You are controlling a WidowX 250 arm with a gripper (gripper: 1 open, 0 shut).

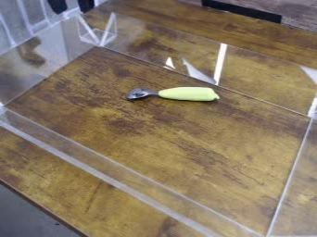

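A spoon-like utensil with a pale green handle (187,93) and a small metal head lies flat near the middle of the wooden surface, inside a clear-walled enclosure. Only dark tips of my gripper (65,4) show at the top left edge of the view, above and away from the utensil; most of it is out of frame, and its fingers cannot be made out.
Clear acrylic walls (296,176) surround the work area on the wooden table (260,37). The floor of the enclosure is bare apart from the utensil. A dark bar runs along the back at top right.
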